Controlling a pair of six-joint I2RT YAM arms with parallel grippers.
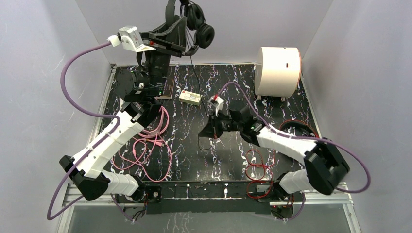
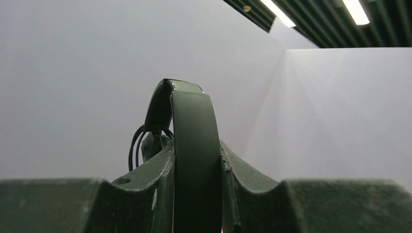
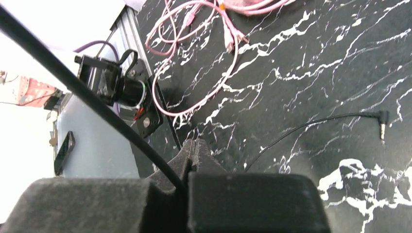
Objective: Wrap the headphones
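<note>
The black headphones [image 1: 204,36] hang high at the back in the top view, ear cups at the right of my left gripper [image 1: 180,35]. Their headband [image 2: 197,160] stands between the left gripper's fingers, which close on it from both sides. From the headphones a thin black cable [image 1: 196,74] drops to my right gripper [image 1: 206,135], low over the mat's middle. In the right wrist view the cable [image 3: 87,98] slants down to the right gripper, shut on it. Beyond the fingers, the cable's free end carries an angled plug [image 3: 383,118].
A pink cable bundle [image 1: 160,136] lies at left and a red cable [image 1: 258,170] at front right. A small cream box [image 1: 190,97] sits behind the middle. A large white cylinder [image 1: 278,72] stands at back right.
</note>
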